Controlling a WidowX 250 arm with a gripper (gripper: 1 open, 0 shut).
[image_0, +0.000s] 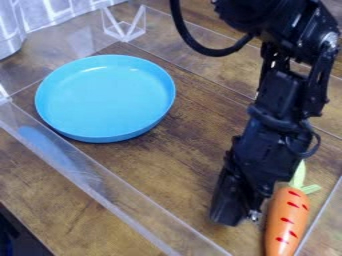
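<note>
The black gripper (235, 208) is low over the wooden tray floor at the right, its fingertips down at the wood just left of an orange toy carrot (286, 222) with green leaves. Its fingers look shut, and no object shows between them, though the dark fingers are hard to make out. A round blue plate (104, 97) lies at the upper left, apart from the gripper and the carrot.
Clear plastic walls (94, 190) edge the wooden floor along the lower left and right. A white object (11, 25) stands at the top left corner. Bare wood is free between the plate and the gripper.
</note>
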